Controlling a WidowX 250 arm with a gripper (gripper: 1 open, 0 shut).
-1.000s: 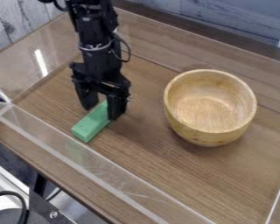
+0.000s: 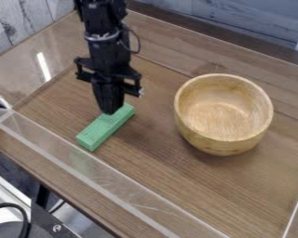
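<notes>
A green rectangular block (image 2: 104,131) lies at a slant on the brown tabletop (image 2: 177,195), left of centre. My dark gripper (image 2: 111,93) hangs just above and behind the block's upper end, apart from it. It looks shut, with nothing visible between its fingers.
A tan round bowl (image 2: 223,112) stands to the right of the block. The table behind and in front of the bowl is clear. A clear strip or edge runs along the lower left, with a dark cable in the bottom left corner.
My gripper has risen and moved back, away from the green block, uncovering more of its upper end. The block and bowl look unmoved.
</notes>
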